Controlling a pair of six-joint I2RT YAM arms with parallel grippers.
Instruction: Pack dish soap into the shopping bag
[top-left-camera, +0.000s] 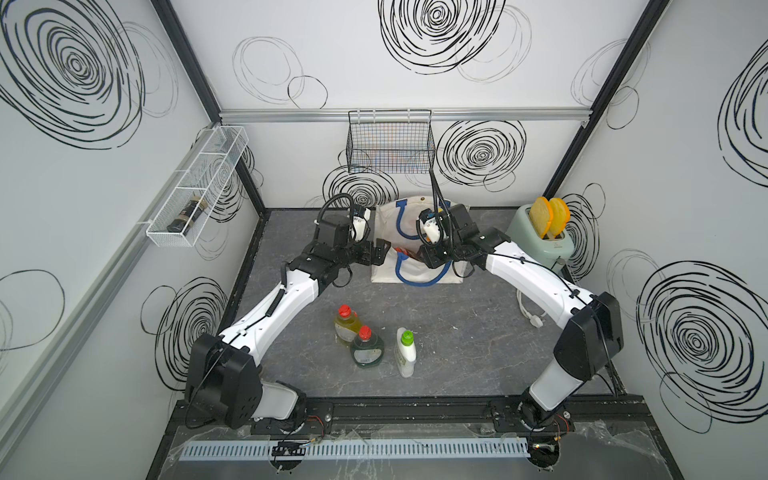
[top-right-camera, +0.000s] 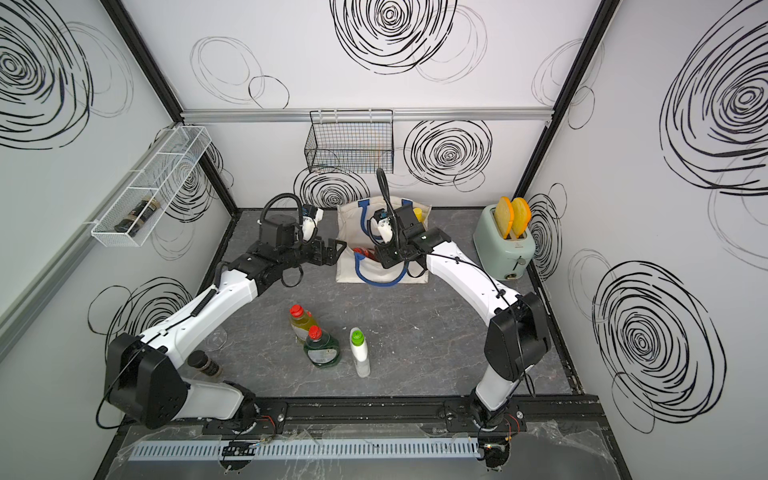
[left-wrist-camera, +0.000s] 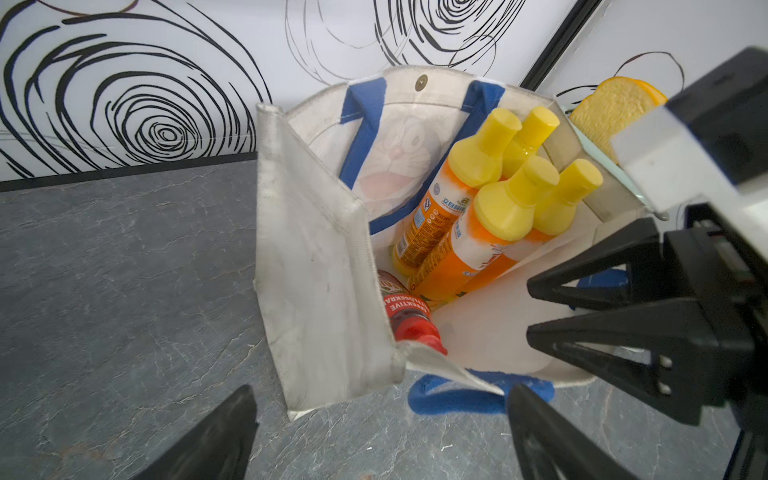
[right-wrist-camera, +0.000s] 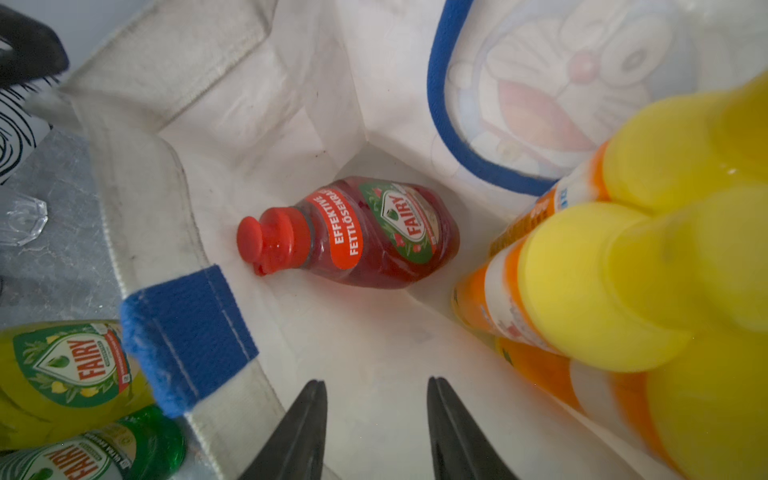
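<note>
A cream shopping bag with blue handles (left-wrist-camera: 308, 272) stands at the back, holding a red Fairy dish soap (right-wrist-camera: 376, 232) lying on its side and several orange bottles with yellow tops (left-wrist-camera: 492, 224). My right gripper is over the bag, fingers inside its opening; whether they grip the bag's fabric is unclear. My left gripper (top-left-camera: 380, 252) is open just left of the bag, nothing between its fingers. Yellow-green dish soap (top-left-camera: 347, 328) and dark green dish soap (top-left-camera: 367, 349) stand on the front table, beside a white bottle with a green cap (top-left-camera: 405, 360).
A mint toaster (top-right-camera: 500, 256) with yellow slices stands at right, its cord on the table. A black wire basket (top-left-camera: 390, 144) hangs on the back wall, a white rack (top-left-camera: 176, 236) on the left. The middle right table is clear.
</note>
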